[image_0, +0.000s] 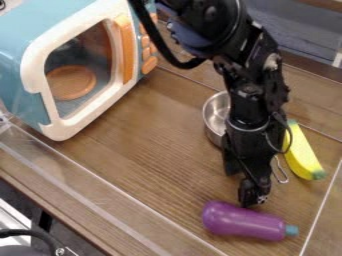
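Note:
My black gripper (251, 182) is low over the wooden counter, just above a purple toy eggplant (241, 220) with a teal tip. A steel pot (214, 112) sits behind the arm, partly hidden by it. A yellow toy banana (302, 155) lies right of the gripper. The fingers are dark and partly hidden, so their opening is hard to make out.
A blue and white toy oven (54, 114) with an orange plate inside stands at the upper left. The middle-left of the counter (120, 170) is clear. A black cable runs at the lower left.

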